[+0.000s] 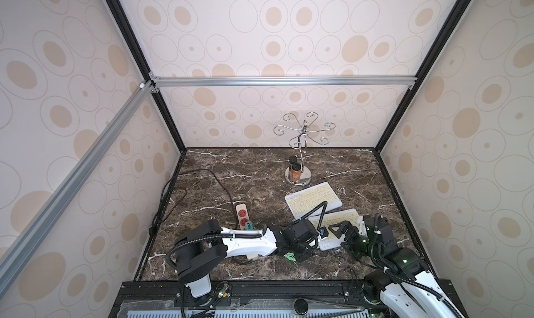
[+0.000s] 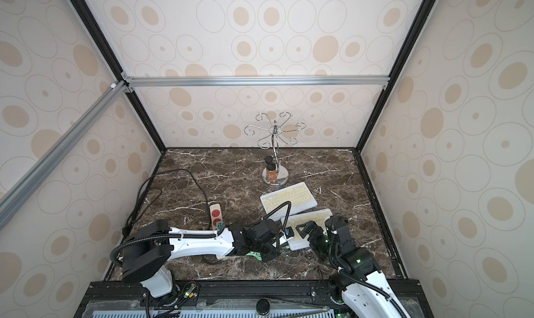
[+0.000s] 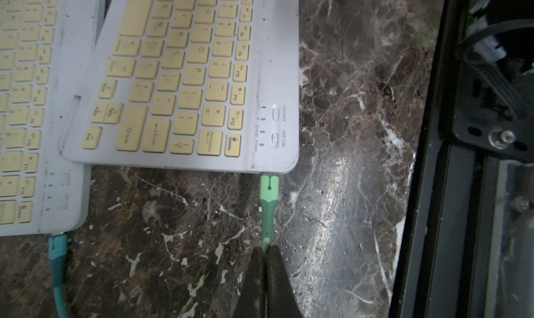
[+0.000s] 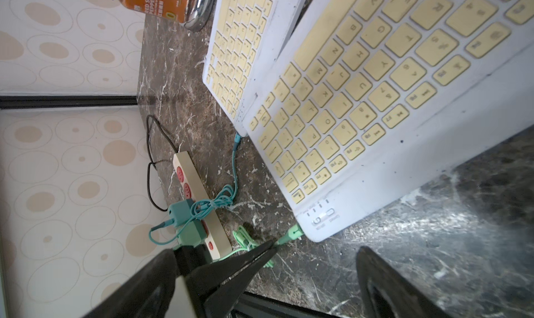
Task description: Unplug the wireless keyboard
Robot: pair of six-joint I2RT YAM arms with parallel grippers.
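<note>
The nearer white keyboard point(image 3: 194, 73) with cream keys lies flat. The light green cable plug point(image 3: 269, 189) meets its side edge, with no clear gap in between. My left gripper is shut on the thin tail of this green cable, just behind the plug. In the right wrist view the left fingers point(image 4: 244, 273) reach the plug's tail from the lower left. My right gripper stands open over the nearer keyboard's side, its blurred fingers wide apart and nothing between them.
A second white keyboard point(image 4: 239, 39) lies beyond, partly under the nearer one, with a teal cable plug point(image 3: 57, 245) at its edge. A power strip point(image 4: 189, 173) stands to the left. Farther back are spice bottles point(image 1: 295, 172) and a metal stand point(image 1: 303, 131).
</note>
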